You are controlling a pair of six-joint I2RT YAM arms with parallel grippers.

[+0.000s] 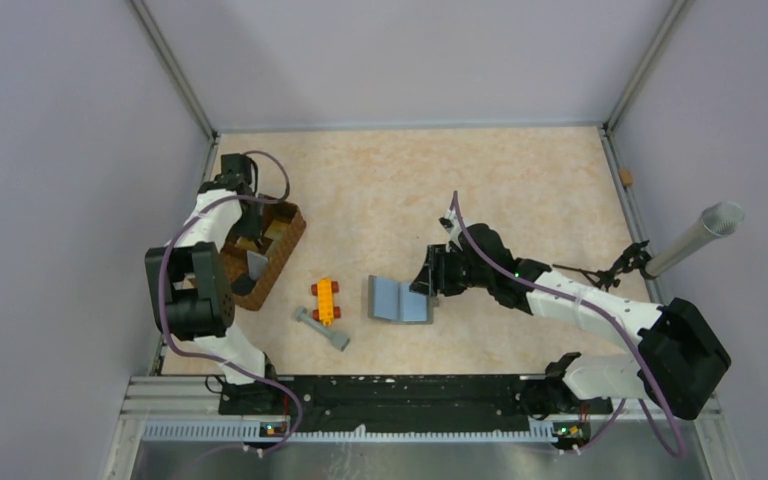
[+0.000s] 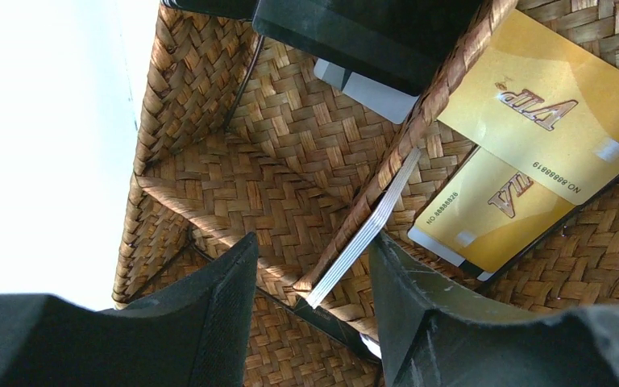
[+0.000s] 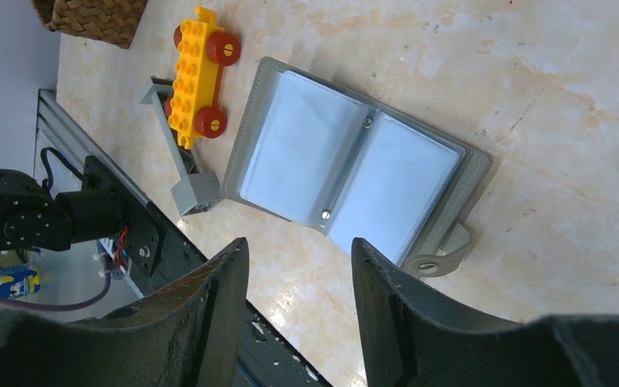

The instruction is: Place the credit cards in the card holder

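A woven basket at the left holds cards in compartments: yellow cards, a grey card under a black object, and a white stack of cards on edge against a divider. My left gripper is low over the basket, fingers apart either side of that stack's lower part and divider. The open card holder, grey with pale blue sleeves, lies at the table's middle front. My right gripper hangs open above its right back corner, nothing between the fingers.
A yellow toy car and a grey bar-shaped tool lie between basket and holder. The back and middle of the table are clear. A grey cylinder stands at the right edge.
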